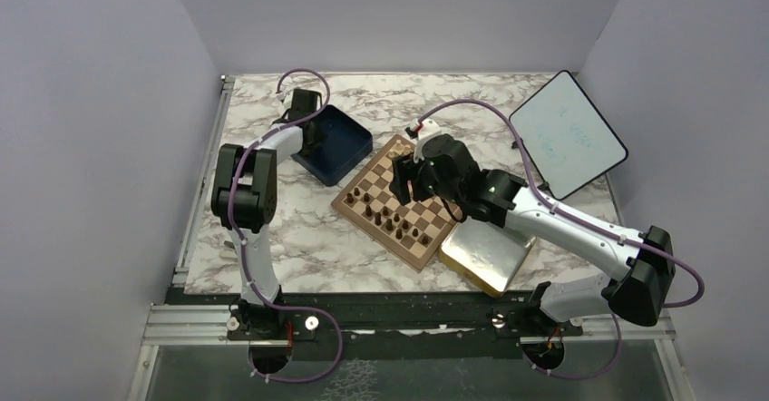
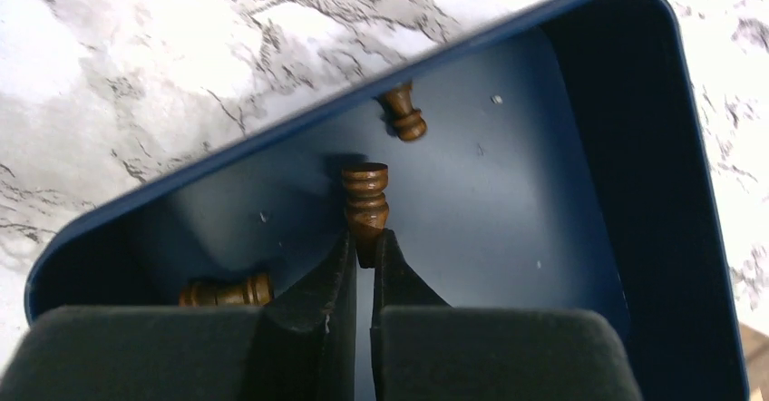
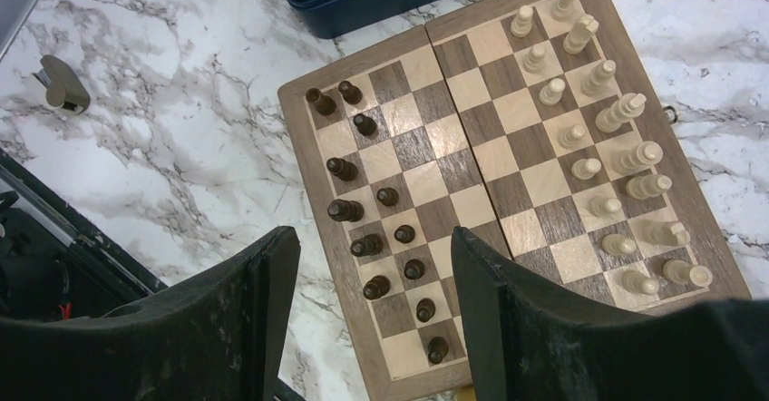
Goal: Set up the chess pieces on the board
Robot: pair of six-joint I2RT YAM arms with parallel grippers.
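A brown chess piece [image 2: 366,197] is pinched at one end between the fingertips of my left gripper, over the floor of the dark blue bin [image 2: 508,192]. Two more brown pieces lie in that bin: a small one [image 2: 403,112] by the far wall and another [image 2: 227,290] at lower left, partly hidden by the gripper. On the chessboard [image 3: 399,65], pale pieces [image 3: 620,112] fill the two rows along one side. Several dark pieces [image 3: 345,210] stand along the opposite side, with empty squares among them. My right gripper hangs open above the board, holding nothing.
A metallic box with a gold side [image 1: 490,251] sits against the board's near right corner. Behind the right arm, a whiteboard [image 1: 569,133] rests at the back right. A small grey object [image 3: 63,85] lies on the marble left of the board.
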